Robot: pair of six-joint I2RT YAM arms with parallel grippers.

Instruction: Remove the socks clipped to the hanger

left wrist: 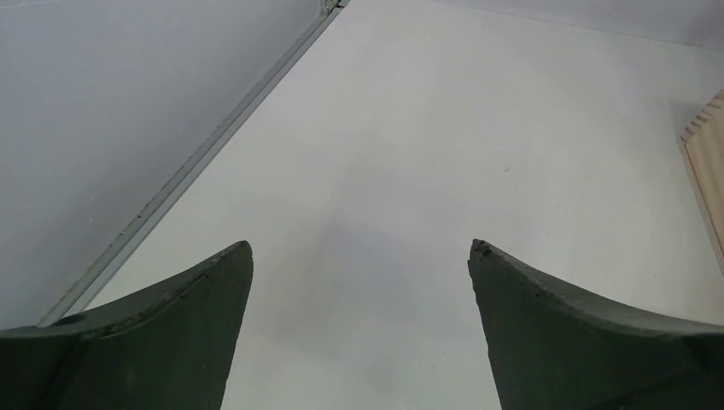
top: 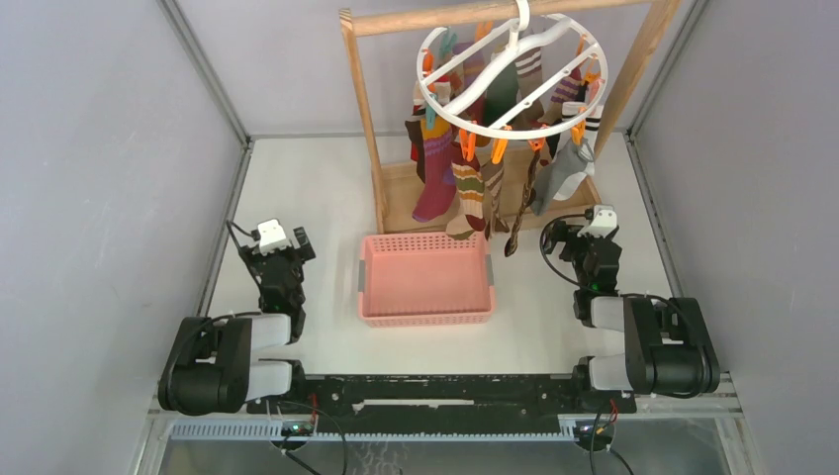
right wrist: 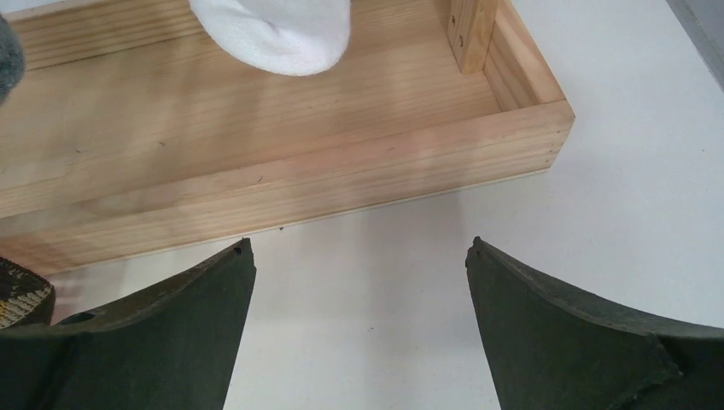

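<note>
A round white hanger (top: 475,132) hangs from a wooden rail at the back, with several socks clipped to it by coloured clips, among them a purple sock (top: 435,183), a striped sock (top: 467,188) and a grey sock (top: 559,173). The right wrist view shows a white sock (right wrist: 273,38) hanging over the wooden base. My left gripper stands open at the left, low over bare table, away from the socks. My right gripper is open with nothing between its fingers, just in front of the wooden base, right of the socks.
A pink basket (top: 425,316) sits centrally in front of the wooden stand (top: 364,99), whose base (right wrist: 299,184) reaches close to the right gripper. Bare table lies around the left gripper and between it and the basket. Grey walls bound both sides.
</note>
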